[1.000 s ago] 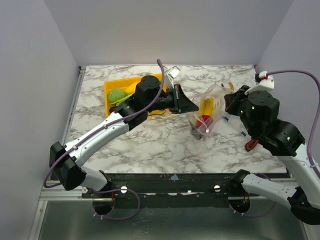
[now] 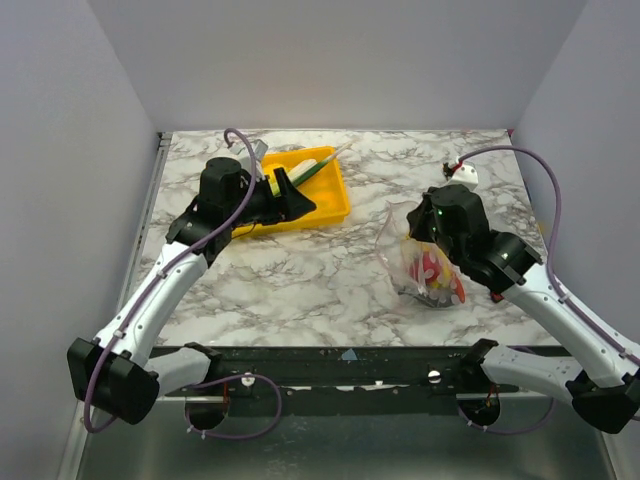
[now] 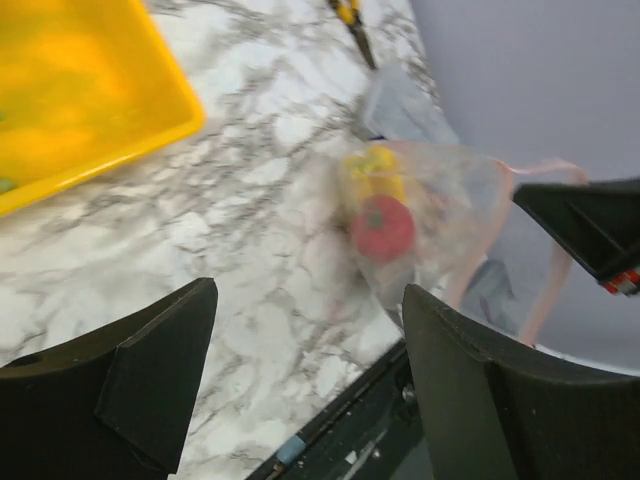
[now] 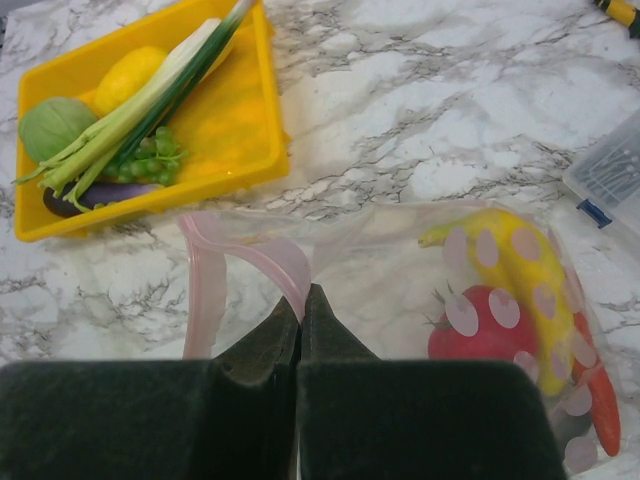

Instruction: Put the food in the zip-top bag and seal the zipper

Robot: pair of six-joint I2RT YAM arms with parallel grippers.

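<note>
The clear zip bag (image 2: 415, 280) stands at the right of the table, holding a yellow banana (image 4: 545, 280), a red round fruit or vegetable (image 4: 470, 340) and a long orange-red piece (image 4: 598, 400). My right gripper (image 2: 425, 225) is shut on the bag's upper edge (image 4: 270, 255), its pink zipper strip pinched at the fingertips (image 4: 314, 310). My left gripper (image 2: 285, 200) hangs open over the front of the yellow bin, left of the bag, with nothing between its fingers.
The yellow bin (image 2: 330, 200) holds green onion, cabbage, grapes, eggplant and a yellow item. A clear plastic box (image 4: 605, 185) and a tool (image 4: 615, 15) lie at the right. The table's middle front is clear.
My left gripper has let go of the bag, opened and moved left toward the bin. The right gripper has moved left with the bag's edge, and the bag hangs more upright.
</note>
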